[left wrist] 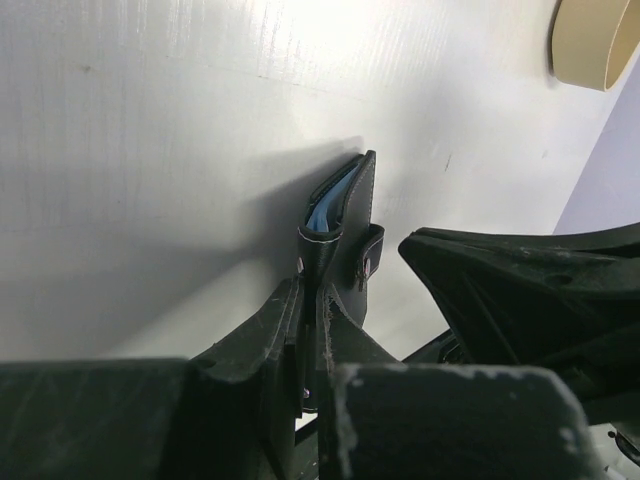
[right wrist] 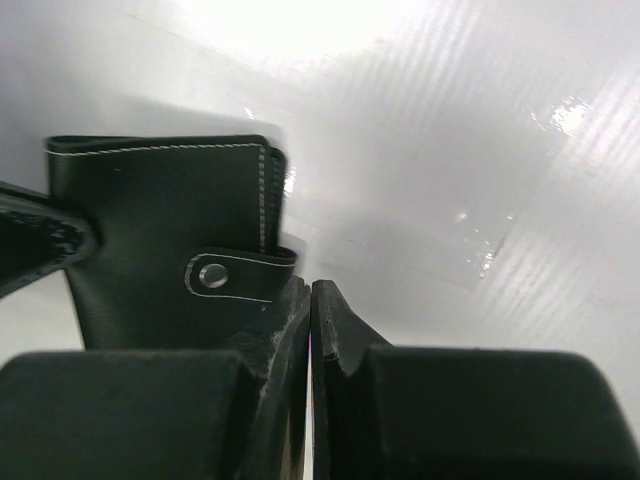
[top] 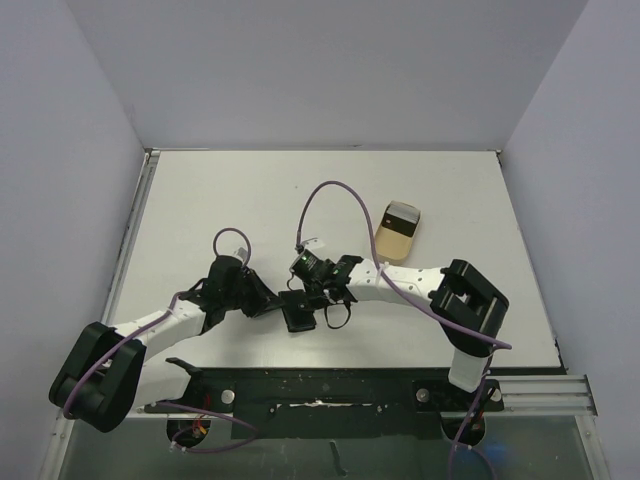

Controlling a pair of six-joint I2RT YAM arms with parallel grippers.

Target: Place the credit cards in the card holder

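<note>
The black leather card holder (top: 299, 325) stands near the table's front, with blue inside its open top edge in the left wrist view. My left gripper is shut on one side of this holder (left wrist: 354, 212). In the right wrist view the snap strap (right wrist: 238, 274) lies against the holder's face (right wrist: 160, 200), its metal stud showing. Just beside the strap's rounded side, my right gripper is shut, nothing between its fingers; the strap is outside them. The left view shows the right gripper's dark finger (left wrist: 500, 275) apart from the strap (left wrist: 372, 255).
A tan open box (top: 397, 235) with a dark band rests at the back right of the white table. Bare table lies behind and to both sides of the holder. Both arms crowd the space around it.
</note>
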